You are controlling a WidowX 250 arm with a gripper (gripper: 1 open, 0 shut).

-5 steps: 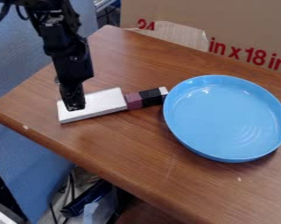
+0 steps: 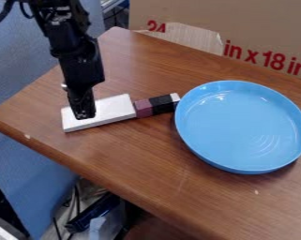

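Note:
My black gripper (image 2: 80,105) points down at the white block (image 2: 108,112) at the left of the table, its tips at or just over the left part of that block; I cannot tell whether they touch it or how far apart they stand. The white block lies flat, with a short dark piece (image 2: 157,105), maroon and black with a pale end, in line at its right end. A light blue plate (image 2: 240,127) lies to the right, close beside the dark piece.
The wooden table (image 2: 153,187) is clear behind and in front of these things. A cardboard box (image 2: 221,28) with red print stands at the back. The table's left edge drops toward cables and clutter below.
The gripper has shifted slightly over the white block in the last second. The block, dark piece and plate have not visibly moved.

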